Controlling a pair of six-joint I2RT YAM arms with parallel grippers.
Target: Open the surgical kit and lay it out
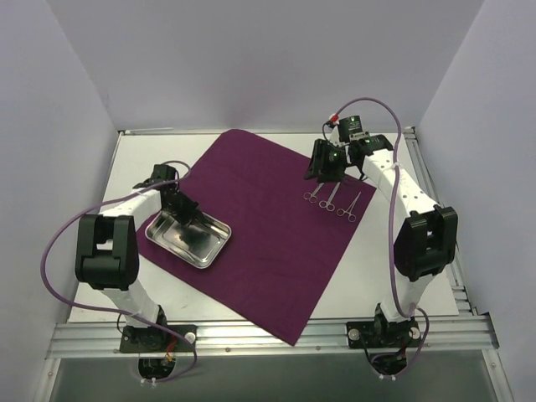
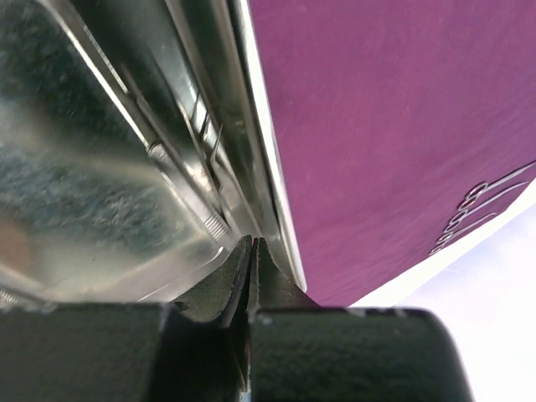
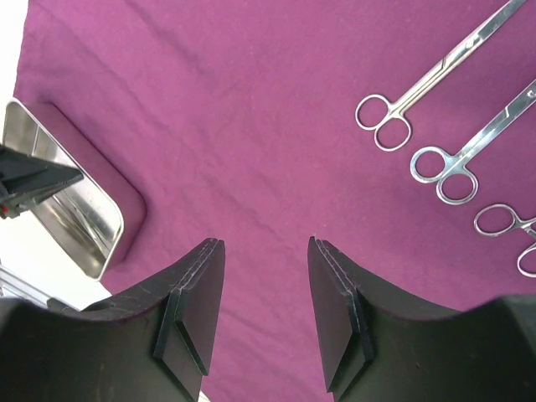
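My left gripper is down over the steel tray. In the left wrist view its fingers are shut beside the tray's long wall, touching or close to the ends of slim metal instruments lying inside. Whether anything thin is pinched there cannot be made out. Three scissor-like instruments lie on the purple cloth at the right: one pair, a second pair and a thinner one. Above the cloth near them, my right gripper stands open and empty.
The cloth's middle and front are bare between the tray and the scissors. White table shows around the cloth, with metal rails along the front edge. Grey walls enclose the back and sides.
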